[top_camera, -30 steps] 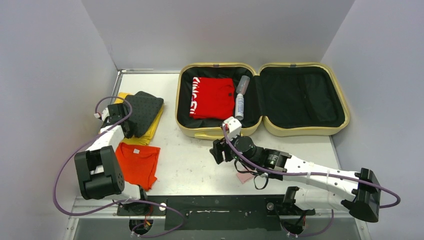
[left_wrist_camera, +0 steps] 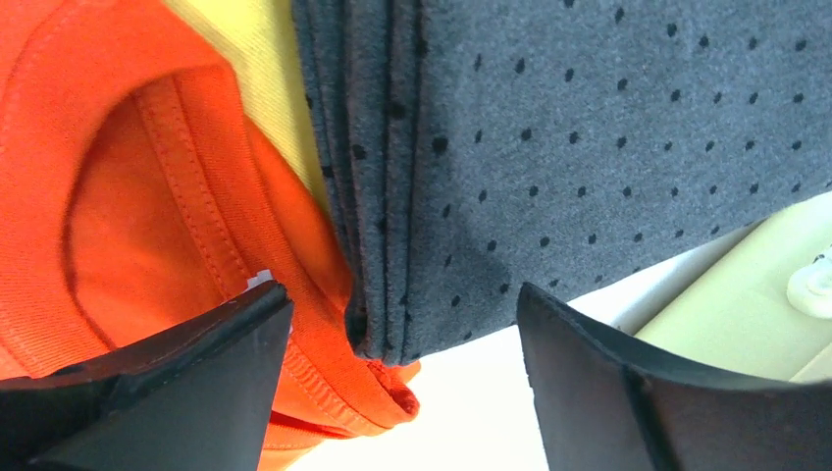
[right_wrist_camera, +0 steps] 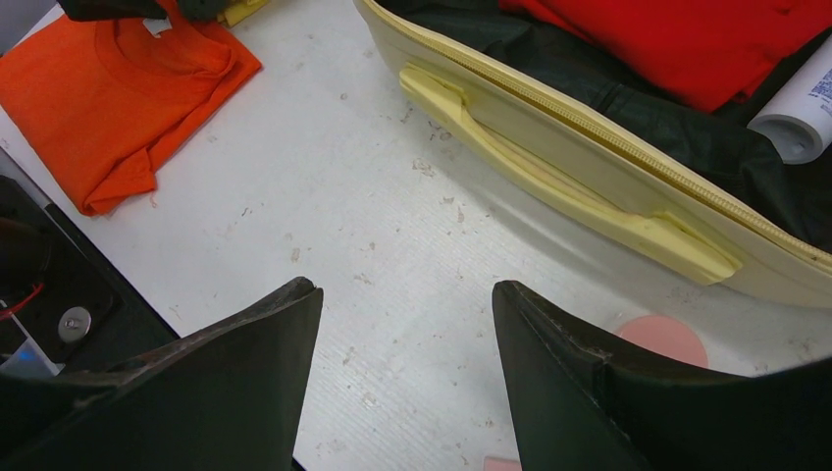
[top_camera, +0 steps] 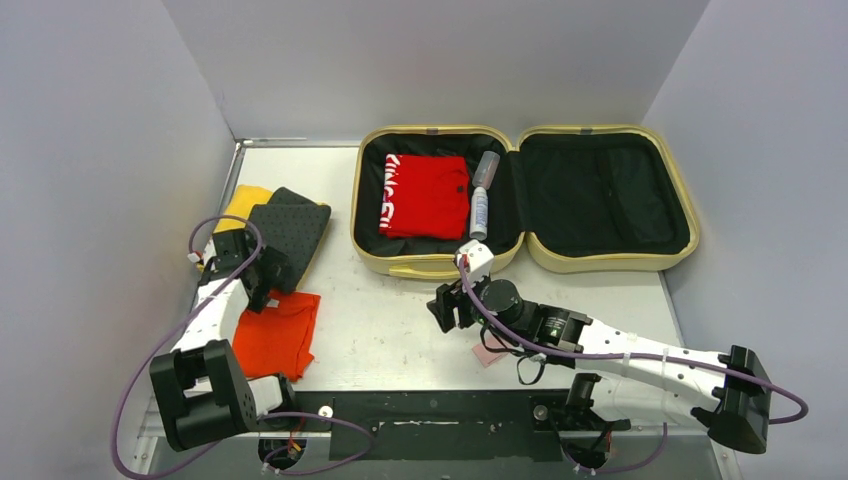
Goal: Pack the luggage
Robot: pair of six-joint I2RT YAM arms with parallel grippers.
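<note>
The open suitcase (top_camera: 405,263) stands at the back centre. In its left half lie a folded red shirt (top_camera: 432,200) and two bottles (top_camera: 480,205). At the left of the table a folded dark dotted cloth (top_camera: 296,226) rests over a yellow cloth (top_camera: 247,203). In front of it lies a folded orange shirt (top_camera: 275,340). My left gripper is open over the dark cloth's front edge and the orange shirt's collar, nothing held between its fingers. My right gripper stands apart-jawed in front of the suitcase handle (right_wrist_camera: 569,186), with only bare table between its fingers.
The suitcase's right half (top_camera: 605,195) is open and empty. A pink patch (top_camera: 490,350) marks the table by the right arm. Bare table lies between the clothes and the suitcase.
The dark cloth has shifted toward the front, now covering most of the yellow one. My left gripper has come forward to the orange shirt's edge. The right arm has edged slightly right.
</note>
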